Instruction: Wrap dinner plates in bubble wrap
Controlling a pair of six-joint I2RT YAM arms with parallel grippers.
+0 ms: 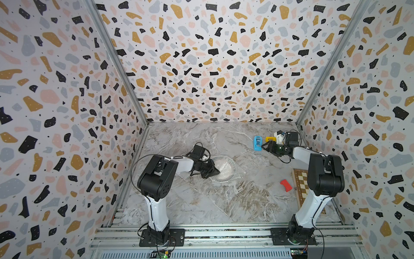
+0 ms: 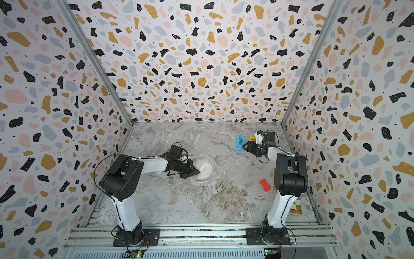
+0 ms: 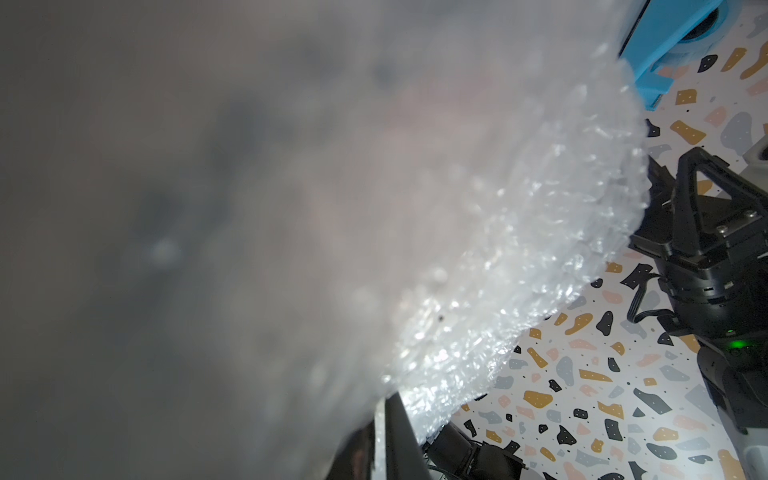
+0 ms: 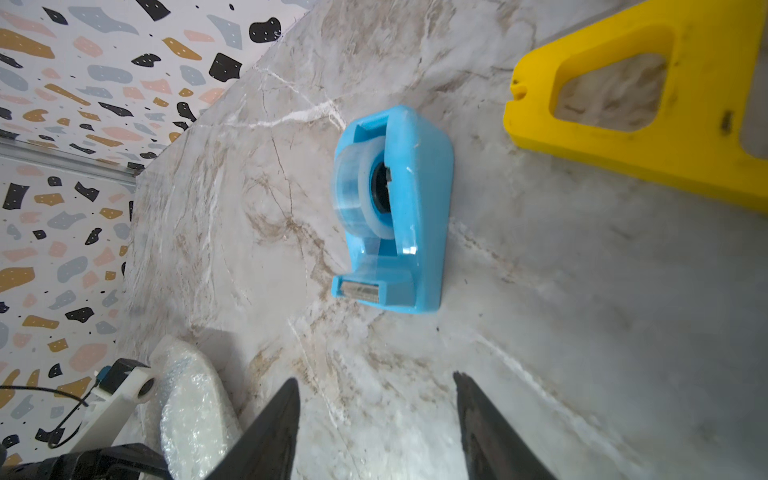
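A plate in clear bubble wrap (image 1: 225, 168) lies on the marble table, at the centre. My left gripper (image 1: 212, 171) is down on its near-left part, shut; bubble wrap (image 3: 512, 240) fills most of the left wrist view, and whether any is between the fingertips is hidden. My right gripper hangs open, with nothing between its fingers, just short of the blue tape dispenser (image 4: 424, 208) at the back right. A yellow triangular tool (image 4: 632, 160) lies right of the dispenser.
A red object (image 1: 285, 185) lies at the right of the table, beside a wooden checkered board (image 1: 301, 181) along the right edge. The back centre and the front middle of the table are clear.
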